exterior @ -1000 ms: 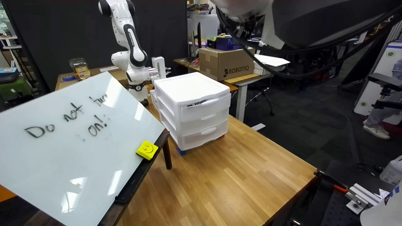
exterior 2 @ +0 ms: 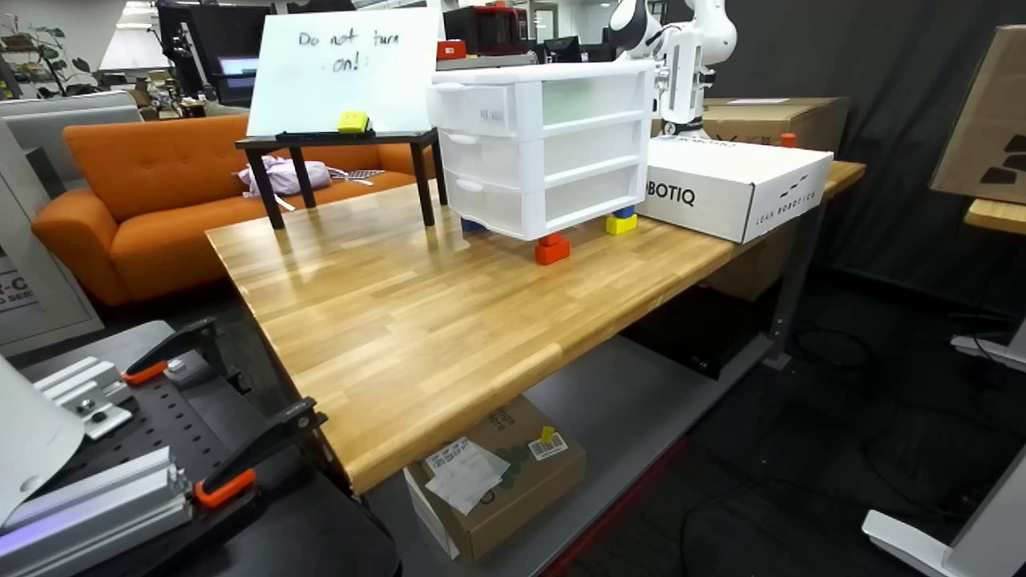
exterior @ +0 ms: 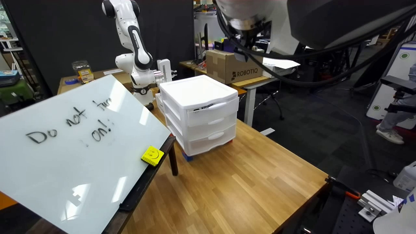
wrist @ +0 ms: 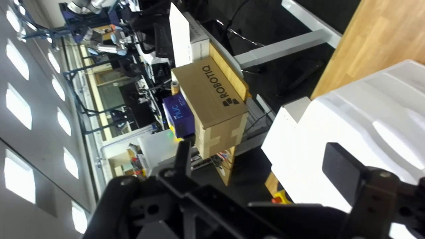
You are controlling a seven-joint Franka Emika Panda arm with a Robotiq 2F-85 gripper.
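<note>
A white three-drawer plastic unit (exterior: 201,113) stands on the wooden table, its drawers shut. On the black stand beside it leans a whiteboard (exterior: 74,144) reading "Do not turn on!", with a yellow smiley eraser (exterior: 152,155) at its lower edge. Both also show in exterior view 2, where the eraser (exterior 2: 353,122) rests on the board's ledge. In the wrist view my gripper is open, its dark fingers (wrist: 343,169) wide apart with nothing held. The drawer unit's white top (wrist: 318,155) lies beyond the right finger. Exterior view 1 shows my arm high in the near foreground, at the picture's upper right.
Coloured blocks such as a red one (exterior 2: 552,250) sit under the drawer unit. Behind it are a white Robotiq box (exterior 2: 712,187) and another robot arm (exterior: 134,46). A cardboard box (exterior: 230,66) stands on a separate table. The wooden tabletop's front (exterior: 249,179) is clear.
In exterior view 1 my arm has come down and slightly left, so more of its dark end shows and the purple box behind is more covered. The drawer unit, board and eraser look unmoved.
</note>
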